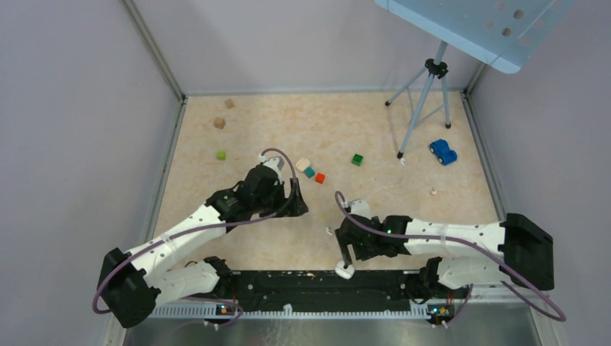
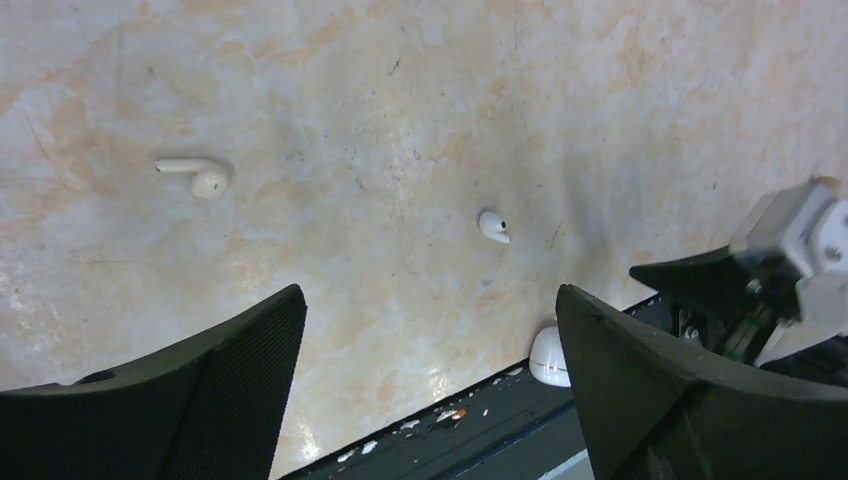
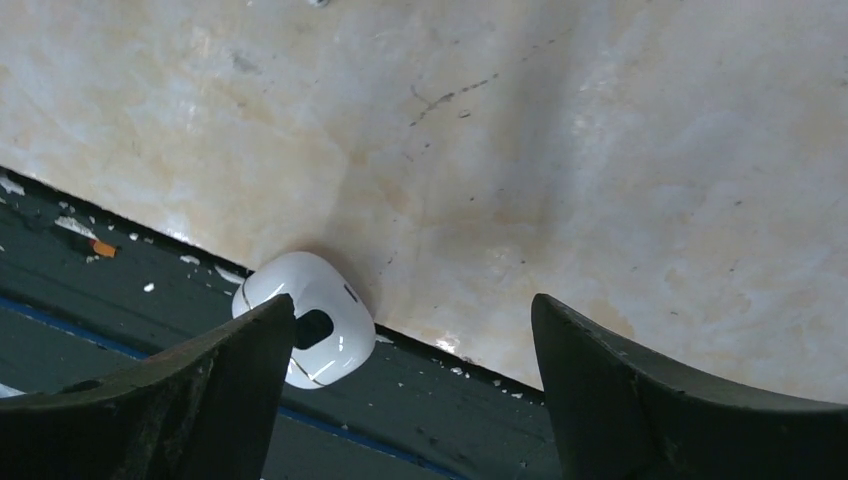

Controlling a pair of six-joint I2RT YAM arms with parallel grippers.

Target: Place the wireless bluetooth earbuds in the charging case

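The white charging case (image 1: 344,272) lies at the table's front edge, overlapping the dark strip. It looks closed, with a dark oval spot on top. My right gripper is part open above the table beside it; its left finger (image 3: 245,370) covers part of the case (image 3: 300,282) in the right wrist view, and nothing is held. One white earbud (image 2: 493,226) lies on the table behind the case. Another earbud (image 2: 205,178) rests further left, hidden in the top view by my left arm. My left gripper hangs open and empty over the table.
Small blocks, including a red block (image 1: 320,178) and a green block (image 1: 357,159), lie further back. A blue toy car (image 1: 442,151) and a tripod (image 1: 425,101) stand at the back right. The mid-table between the arms is mostly clear.
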